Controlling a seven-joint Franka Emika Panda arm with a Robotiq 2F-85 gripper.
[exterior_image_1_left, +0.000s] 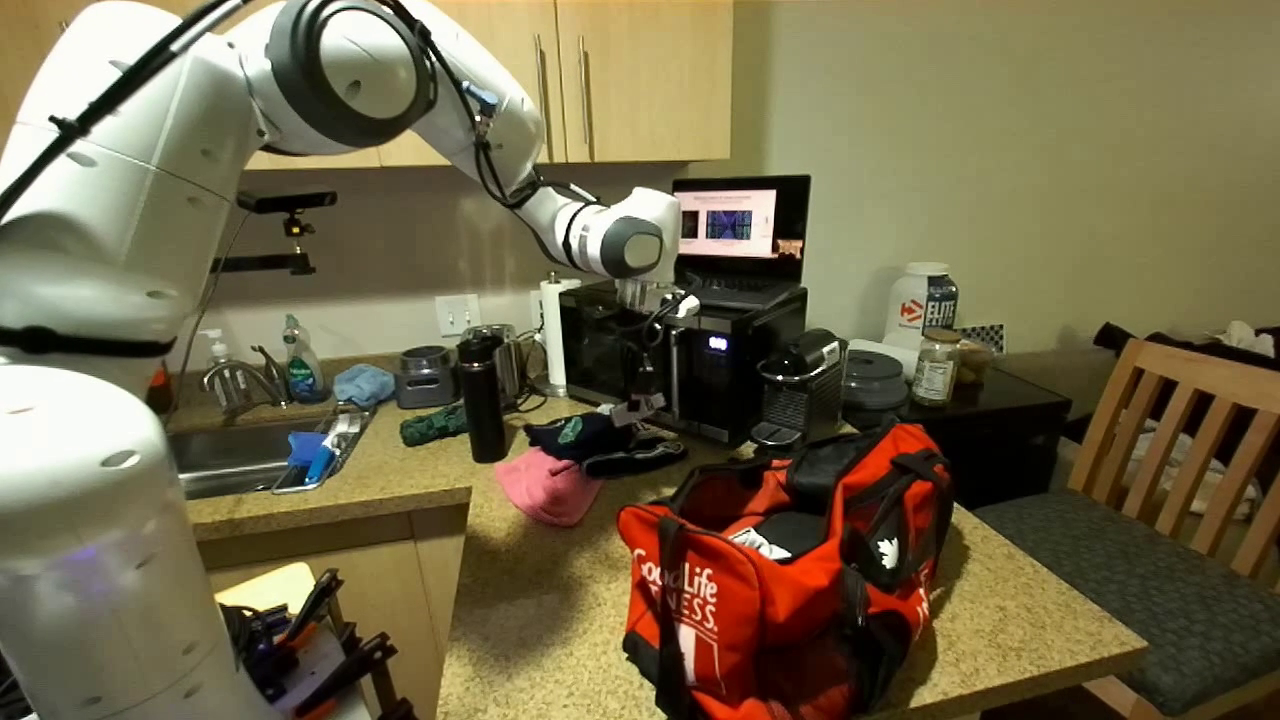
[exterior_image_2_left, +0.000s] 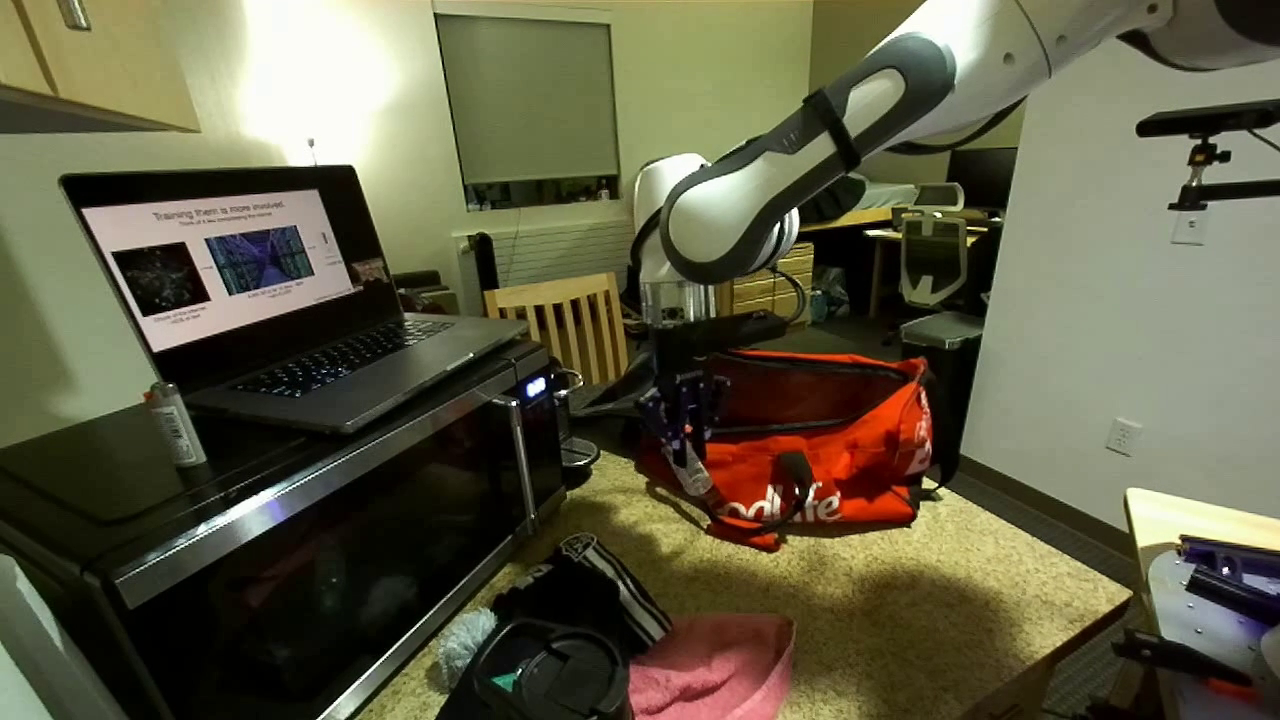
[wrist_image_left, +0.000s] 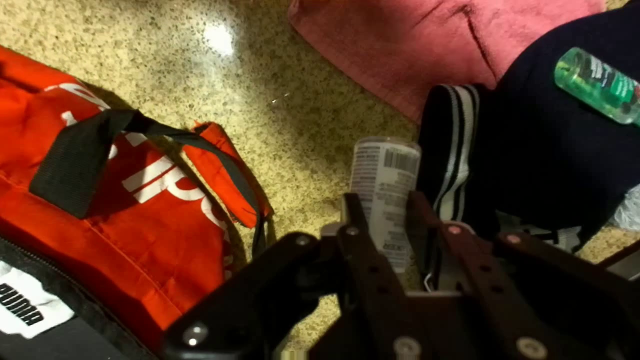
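A small pale bottle (wrist_image_left: 390, 174) with a printed white label is held between the fingers of my gripper, which is shut on it. In exterior view 2 the gripper (exterior_image_2_left: 684, 446) hangs over the counter, the bottle (exterior_image_2_left: 692, 473) pointing down in front of the red bag's (exterior_image_2_left: 780, 462) side. Exterior view 1 shows the held bottle (exterior_image_1_left: 637, 409) just above the dark knit hat (exterior_image_1_left: 582, 434). A bottle of green liquid (wrist_image_left: 600, 87) lies on the dark hat in the wrist view. The red gym bag is open at the top.
A pink cloth lies beside the dark hat, near a tall black tumbler (exterior_image_1_left: 482, 402). The microwave (exterior_image_1_left: 708, 372) carrying a laptop (exterior_image_1_left: 741, 228) stands close behind the gripper. Bare counter (exterior_image_1_left: 528, 612) lies left of the bag.
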